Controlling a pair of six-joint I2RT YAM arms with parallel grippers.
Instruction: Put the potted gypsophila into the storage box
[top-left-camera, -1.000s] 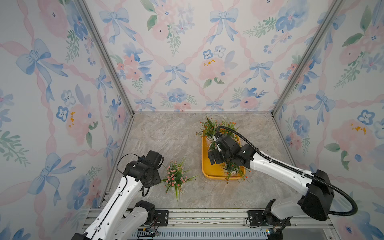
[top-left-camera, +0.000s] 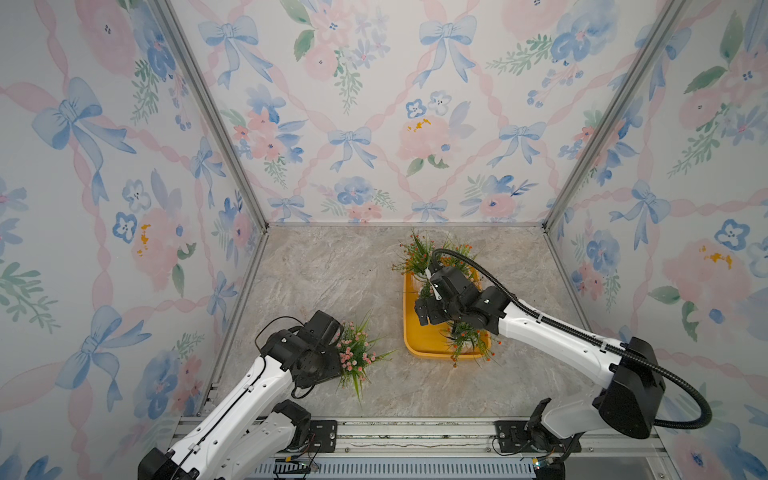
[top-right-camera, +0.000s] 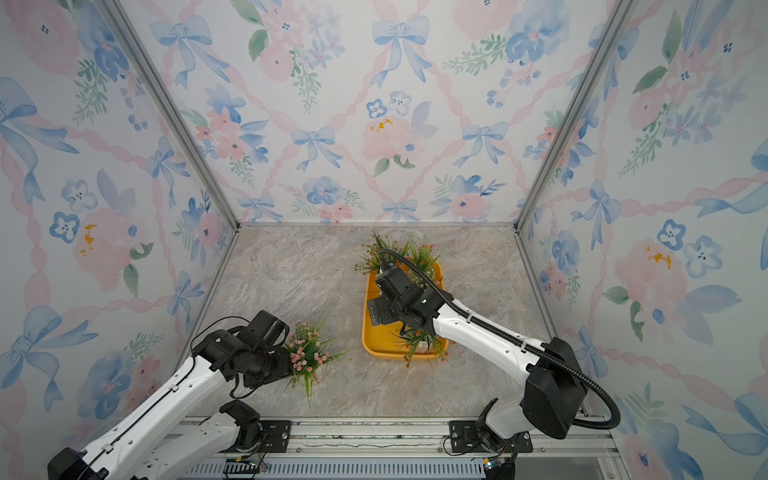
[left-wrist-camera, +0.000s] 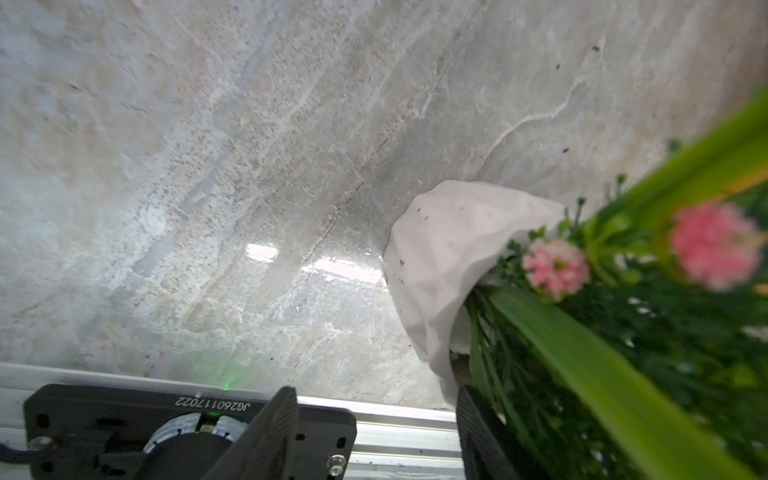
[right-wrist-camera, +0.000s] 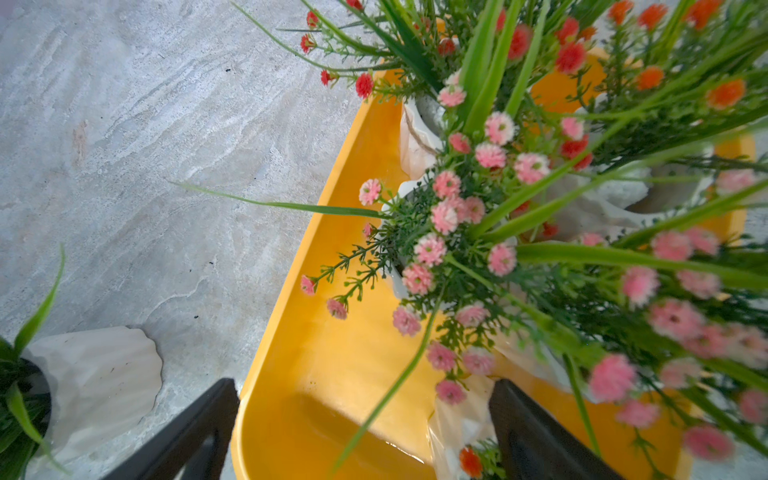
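A potted gypsophila with pink flowers and a crumpled white pot lies on the marble floor left of the yellow storage box. My left gripper is at that plant's pot, fingers part open, the pot's edge just beyond its right finger. My right gripper hangs open over the box, which holds several pots of pink, red and orange flowers; in the right wrist view leaves hide much of their pots.
Bare floor spreads at the back left and right of the box. Patterned walls enclose three sides, with a metal rail along the front edge.
My left gripper has moved right and toward the front, onto the loose plant. The right arm has shifted very slightly up in the view; the plants look unmoved.
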